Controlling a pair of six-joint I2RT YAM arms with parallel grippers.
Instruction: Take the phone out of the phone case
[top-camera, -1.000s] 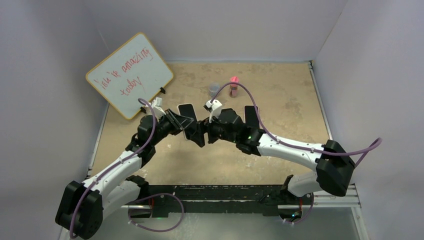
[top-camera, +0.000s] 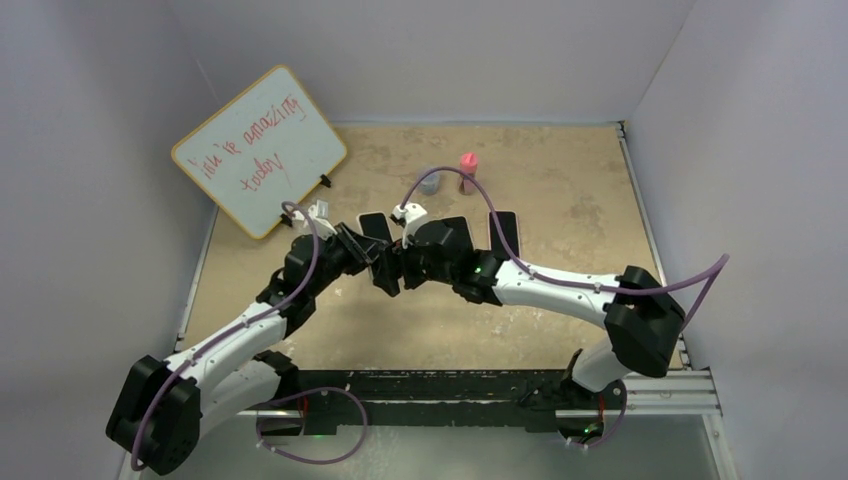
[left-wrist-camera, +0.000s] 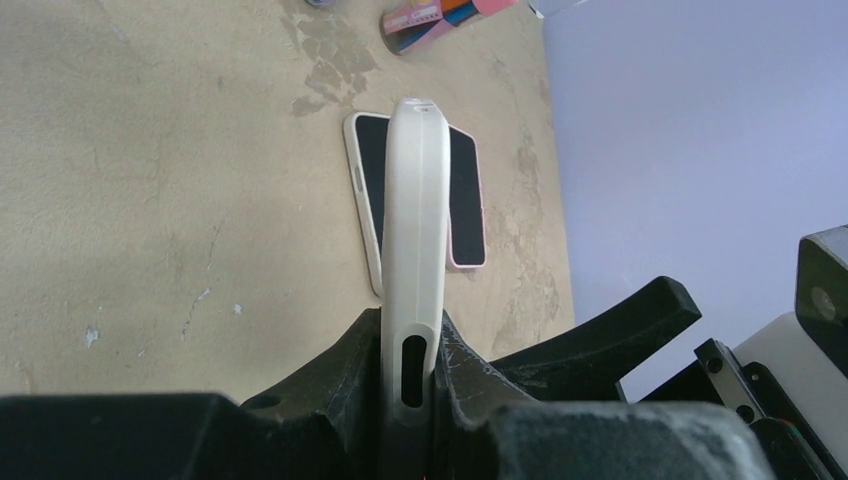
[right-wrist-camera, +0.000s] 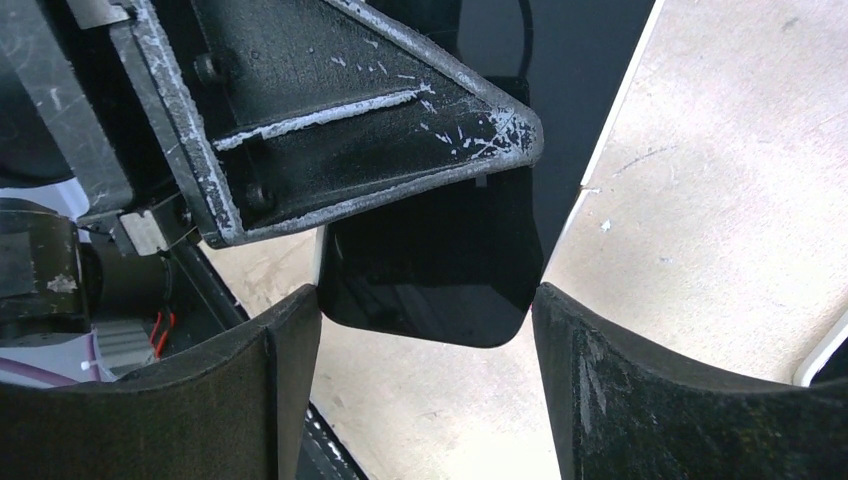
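A phone in a white case (left-wrist-camera: 414, 220) is raised above the table, edge-on in the left wrist view, with my left gripper shut on it. In the right wrist view its black face (right-wrist-camera: 430, 280) lies between the fingertips of my right gripper, which touch or nearly touch its lower corners; whether they grip cannot be told. A finger of the left gripper lies across the phone's face there. In the top view the two grippers meet left of centre, largely hiding the held phone.
More phones (top-camera: 504, 232) lie on the table (top-camera: 560, 180) behind and right of the grippers. A pink cup (top-camera: 468, 175) and a clear cup (top-camera: 428, 182) stand at the back. A whiteboard (top-camera: 258, 150) is at back left. The front of the table is clear.
The right arm and gripper have shifted left and slightly down in the top view, toward my left gripper. The left arm has moved very slightly.
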